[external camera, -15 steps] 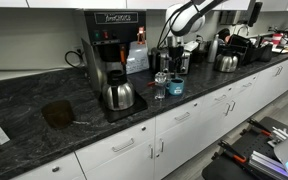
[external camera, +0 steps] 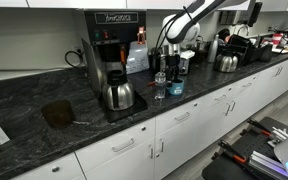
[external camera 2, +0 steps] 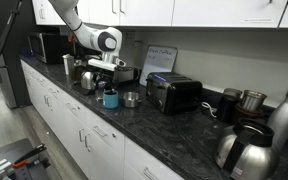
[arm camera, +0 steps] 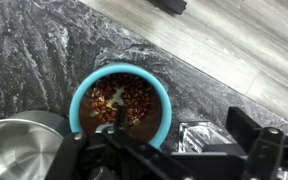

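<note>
A teal cup [arm camera: 120, 104] stands on the dark counter, with reddish-brown bits inside it. My gripper is open in the wrist view, and its left finger overlaps the cup's lower part. The cup's right rim and a clear object show between the fingers. To the right of the cup is a clear glass or bottle [arm camera: 202, 134], partly covered by the gripper. From outside, the same teal cup [external camera: 176, 88] sits just below the arm, beside the clear bottle [external camera: 160, 86]. Whether the fingers touch the cup cannot be told.
A steel bowl [arm camera: 19, 150] lies left of the cup. The coffee machine [external camera: 117, 50] with its steel pot [external camera: 118, 94] stands nearby, and a black toaster [external camera 2: 172, 92] is along the wall. The counter's front edge runs close to the cup.
The white arm and its gripper have come lower, closer to the teal cup. The cup, bottle and coffee pot look unmoved.
</note>
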